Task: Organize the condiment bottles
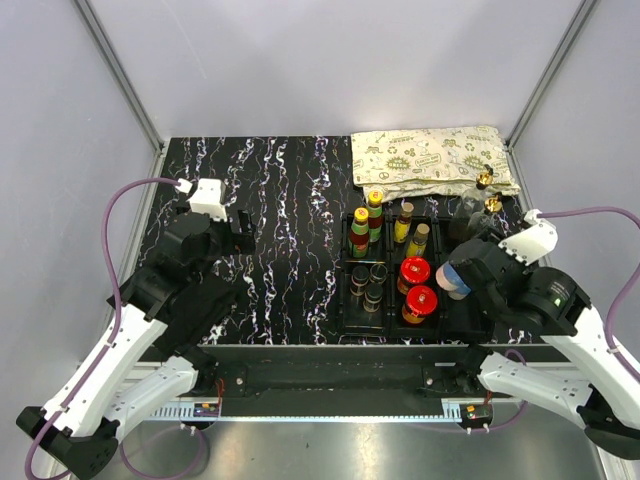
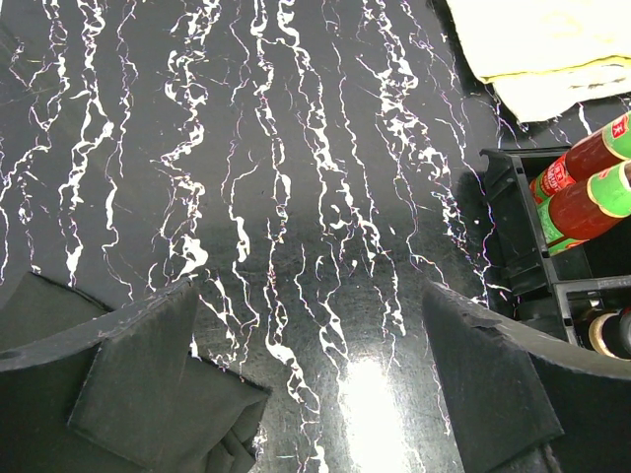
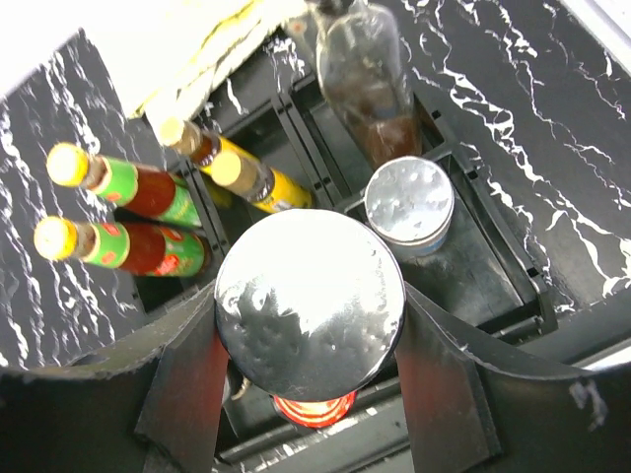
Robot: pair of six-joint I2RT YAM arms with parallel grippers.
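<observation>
The black divided organizer (image 1: 343, 322) holds green-labelled sauce bottles (image 1: 359, 233), yellow-labelled bottles (image 1: 417, 239), red-lidded jars (image 1: 419, 304), small dark jars (image 1: 372, 297) and glass bottles (image 3: 367, 89). My right gripper is shut on a silver-lidded jar (image 3: 308, 296) over the organizer's right part, which fills much of the right wrist view. Another silver-lidded jar (image 3: 408, 202) stands behind it, beside the glass bottles. My left gripper hangs open over bare marble, left of the organizer, with nothing between its fingers.
A folded patterned cloth (image 1: 430, 157) lies behind the organizer. A dark cloth (image 2: 44, 307) lies at the left of the table. The middle-left marble (image 1: 285, 250) is clear. Walls and rails enclose the work area.
</observation>
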